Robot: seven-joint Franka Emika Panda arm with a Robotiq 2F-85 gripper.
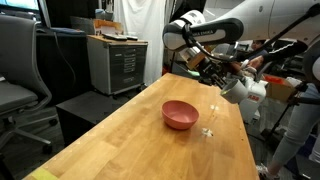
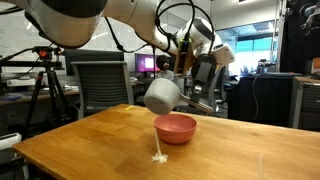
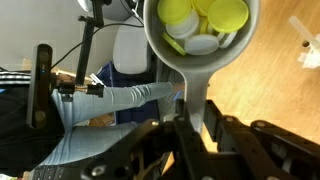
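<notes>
A pale grey pot with a long handle (image 3: 196, 95) hangs from my gripper, which is shut on that handle. Looking down in the wrist view, I see several yellow and white pieces (image 3: 227, 14) inside the pot. In exterior view 2 the pot (image 2: 162, 96) is tilted and held above the table, in front of the reddish bowl (image 2: 176, 127). From exterior view 1, the pot (image 1: 233, 91) appears to the right of the bowl (image 1: 180, 115), apart from it. The bowl's inside is mostly hidden.
The wooden table (image 1: 110, 140) is largely clear on the bowl's left. A small white item (image 2: 158, 157) lies on the tabletop near the bowl. A person's jeans (image 3: 110, 105) show below the table edge in the wrist view.
</notes>
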